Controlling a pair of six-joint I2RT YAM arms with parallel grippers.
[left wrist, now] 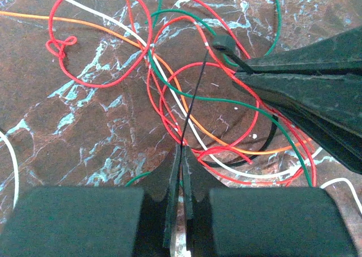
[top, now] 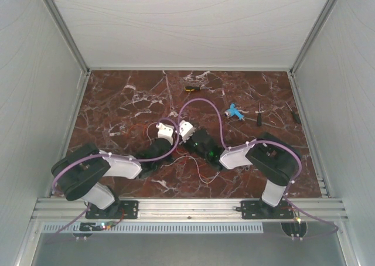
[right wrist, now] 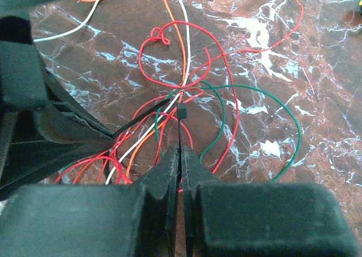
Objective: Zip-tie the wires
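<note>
A loose bundle of red, green, white and orange wires point(left wrist: 226, 101) lies on the marble table in the left wrist view. My left gripper is shut on one thin end of a black zip tie point(left wrist: 194, 98). Close by, my right gripper is shut on the tie just below its small square head point(right wrist: 181, 111). The strap slants from beside the head to the left fingers, above the wires. A black curve point(left wrist: 274, 133) runs among the wires lower down. Whether the thin end passes through the head I cannot tell.
Behind the grippers lie a yellow-black tool point(top: 192, 88) and a blue tool point(top: 234, 112). A dark-handled screwdriver point(top: 259, 119) is at the right. Both arms crowd the middle; the back left of the table is clear.
</note>
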